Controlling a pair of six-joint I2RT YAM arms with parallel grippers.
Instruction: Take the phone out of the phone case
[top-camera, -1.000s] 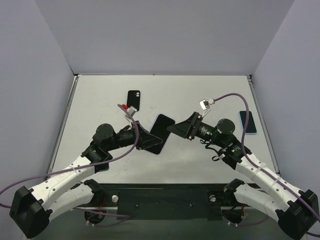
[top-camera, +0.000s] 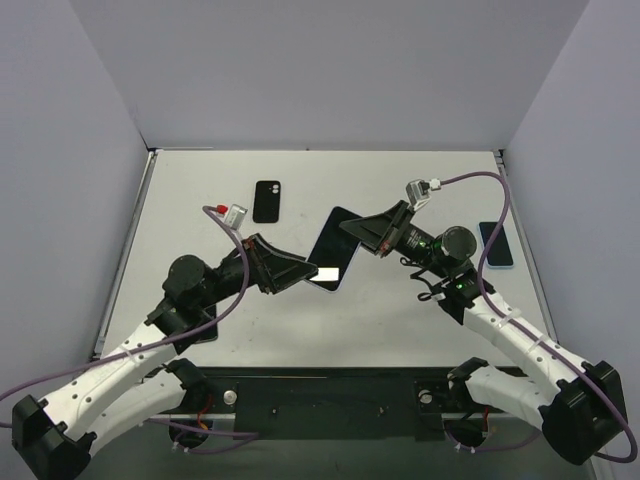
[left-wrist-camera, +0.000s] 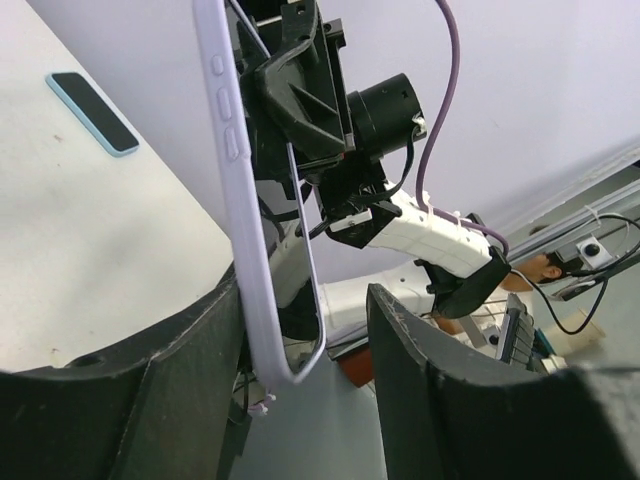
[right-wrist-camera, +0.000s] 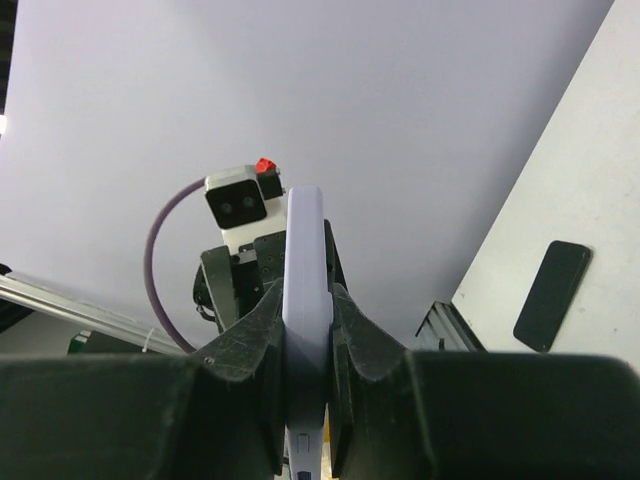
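A black phone in a light lavender case (top-camera: 335, 240) is held up over the middle of the table. My right gripper (top-camera: 352, 228) is shut on its upper part; in the right wrist view the case's side (right-wrist-camera: 306, 330) runs between the fingers. My left gripper (top-camera: 310, 270) is at the lower left end, where a bright white patch shows. In the left wrist view the case (left-wrist-camera: 250, 250) stands along the inside of the left finger (left-wrist-camera: 180, 390), with a gap to the other finger (left-wrist-camera: 410, 370).
A black phone (top-camera: 267, 200) lies at the back left, a light blue-edged phone (top-camera: 496, 244) at the right. Another dark item (top-camera: 205, 330) is partly hidden under the left arm. The table's front is clear between the arms.
My left gripper has moved back to the left, toward the phone's end, and the white patch has appeared there. The held phone and right gripper have shifted slightly toward the back.
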